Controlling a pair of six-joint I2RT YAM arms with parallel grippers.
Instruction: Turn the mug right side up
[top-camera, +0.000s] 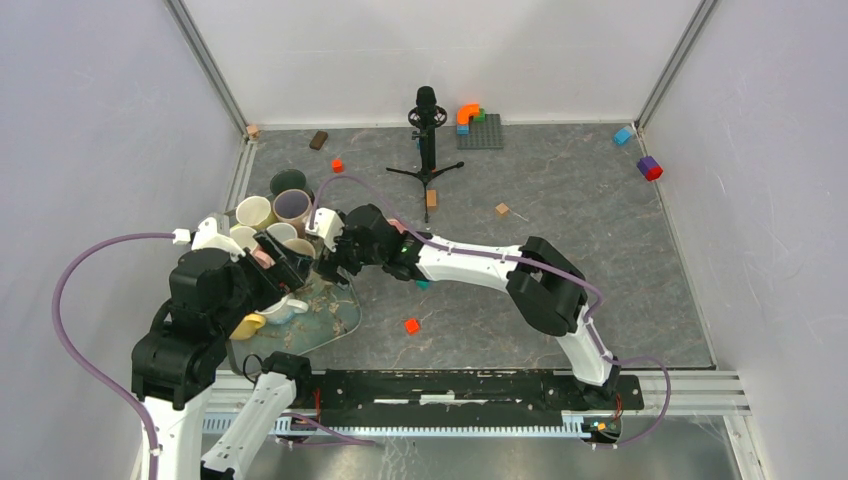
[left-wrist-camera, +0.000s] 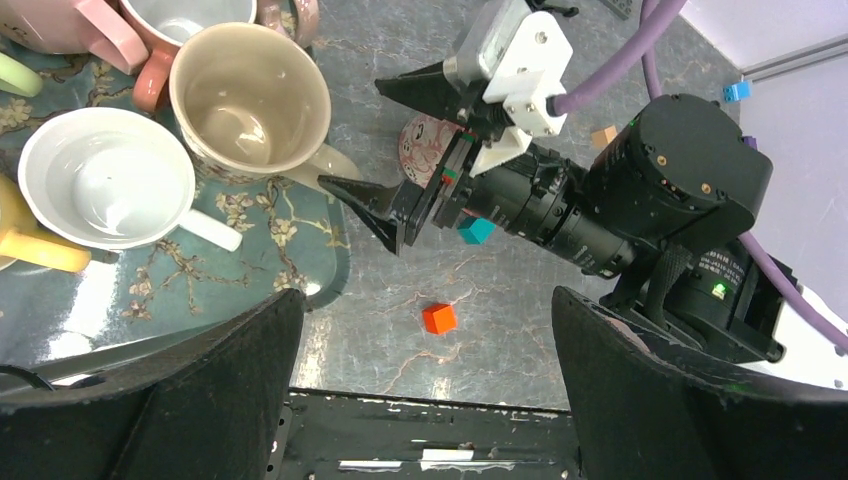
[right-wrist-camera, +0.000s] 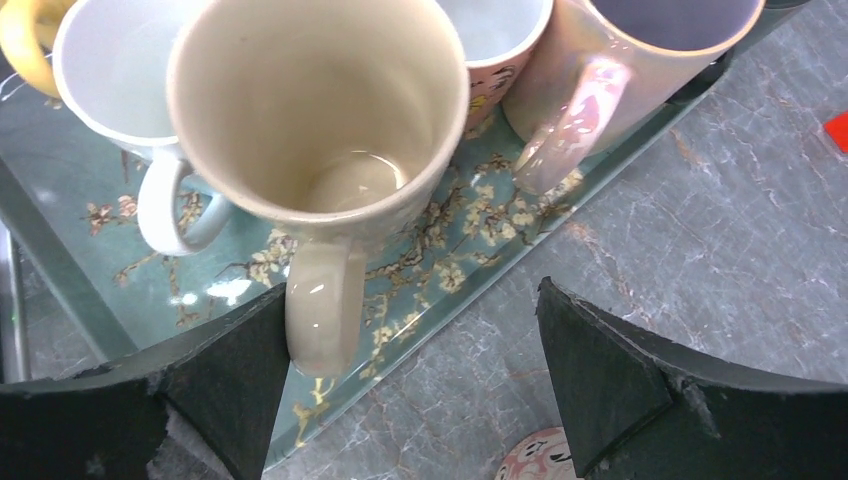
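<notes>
Upright mugs crowd a patterned tray. A beige mug stands at its edge, opening up, with its handle beside the left finger of my right gripper, which is open with a wide gap; touching cannot be told. A pink-patterned item lies on the table outside the tray, largely hidden under the right arm; its orientation is unclear. My left gripper hangs open over the tray's side, nothing between its fingers.
An orange cube, a teal cube, a black stand and a grey brick plate share the table. The right half of the table is largely clear.
</notes>
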